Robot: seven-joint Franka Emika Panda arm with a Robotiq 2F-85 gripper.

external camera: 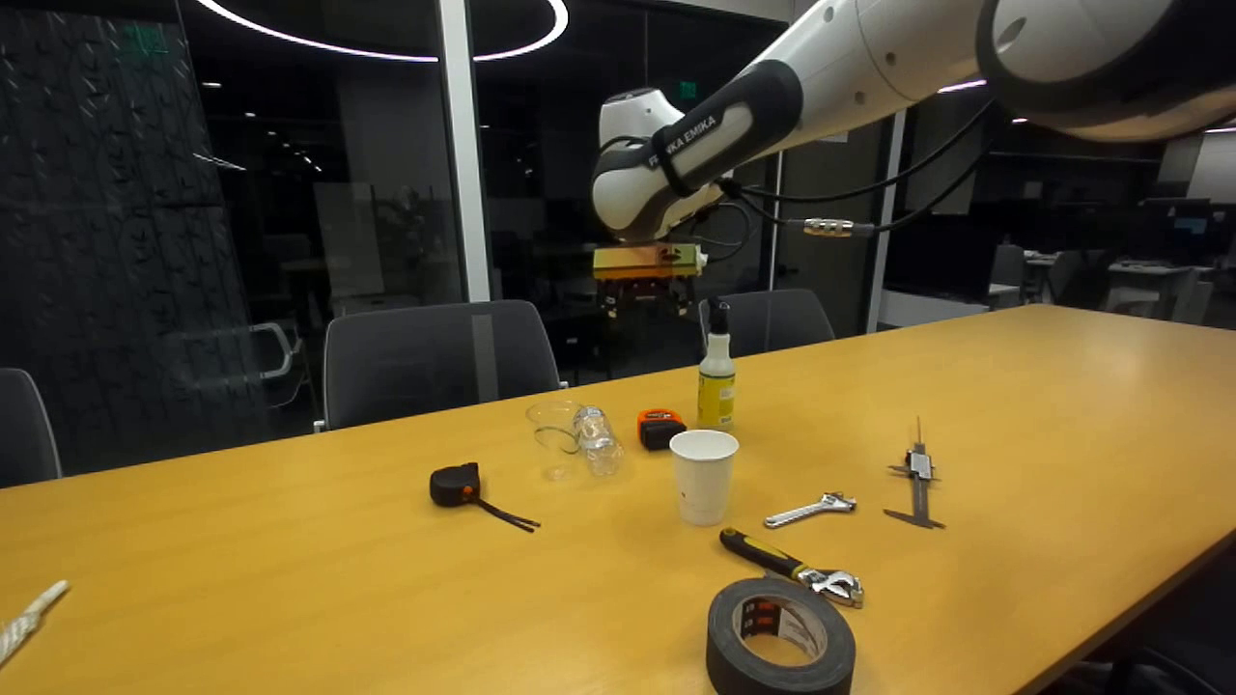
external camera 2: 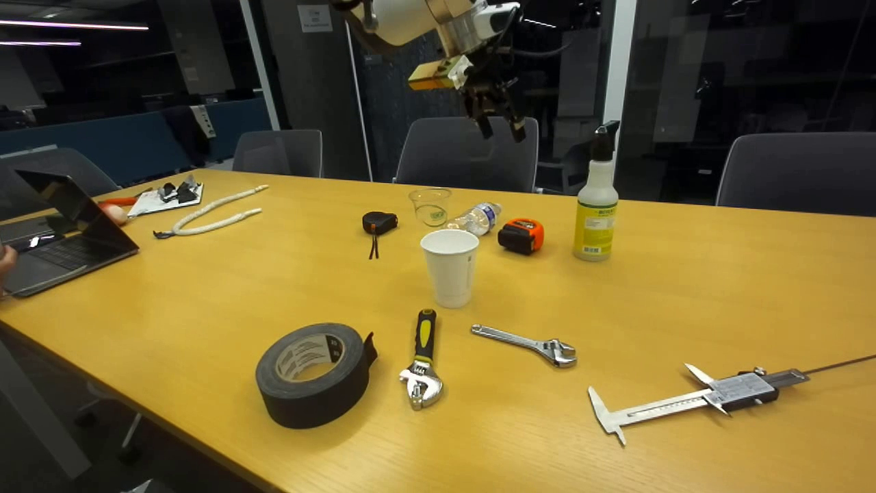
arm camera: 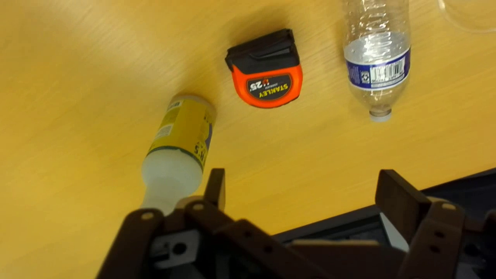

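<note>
My gripper is open and empty, its fingertips wide apart above the far side of the table. In the wrist view the orange and black tape measure (arm camera: 267, 69) lies ahead of the fingers. The spray bottle (arm camera: 183, 130) with its yellow label stands by the left finger, which hides its top. A clear plastic bottle (arm camera: 379, 60) lies on its side at the upper right. In exterior view 2 the gripper (external camera 2: 502, 131) hangs well above the clear cup (external camera 2: 430, 205) and these things, touching none of them.
A white cup (external camera 2: 452, 267) stands mid-table, near two wrenches (external camera 2: 517, 337), a black tape roll (external camera 2: 316, 394) and a caliper (external camera 2: 698, 398). A black tape measure (external camera: 454, 485), a rope (external camera 2: 205, 215) and a laptop (external camera 2: 70, 242) are farther off. Chairs (external camera: 440, 359) line the far edge.
</note>
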